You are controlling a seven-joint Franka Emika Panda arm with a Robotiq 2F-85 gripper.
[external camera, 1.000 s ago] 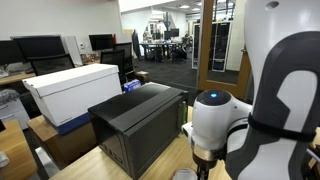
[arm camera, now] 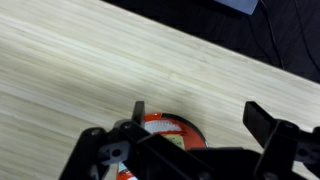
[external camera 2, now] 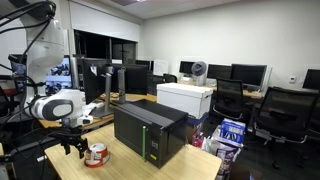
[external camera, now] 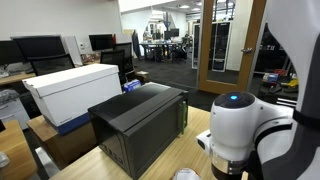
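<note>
My gripper stands open above the wooden table, its two dark fingers wide apart in the wrist view. Below and between them, toward the bottom edge, shows part of a round red-and-white container (arm camera: 178, 126) with something greenish in it; the gripper hides the rest. In exterior view 2 this container (external camera 2: 97, 155) sits on the table just to the right of the gripper (external camera 2: 76, 150). Only its pale top (external camera: 186, 174) shows at the bottom of exterior view 1.
A black microwave (external camera 2: 150, 130) stands on the table beyond the container. Behind it is a white box (external camera: 72, 90). Monitors (external camera 2: 137, 80) stand at the back. Bare table (external camera 2: 190, 165) lies in front of the microwave.
In exterior view 1 the arm and gripper have shifted to the right, away from the microwave. The microwave and white box have stayed put.
</note>
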